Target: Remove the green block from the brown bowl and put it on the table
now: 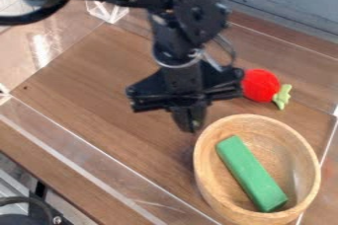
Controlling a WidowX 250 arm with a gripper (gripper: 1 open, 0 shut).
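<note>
The green block lies lengthwise inside the brown bowl, which stands at the lower right of the camera view. My gripper points down just beyond the bowl's upper left rim, apart from the block. Its fingers appear as a dark narrow shape seen nearly edge-on, so the gap between them is hidden. Nothing is visibly held.
A red toy vegetable with a green top lies on the wooden table behind the bowl. Bare table stretches to the left and front left. A grey wall borders the back.
</note>
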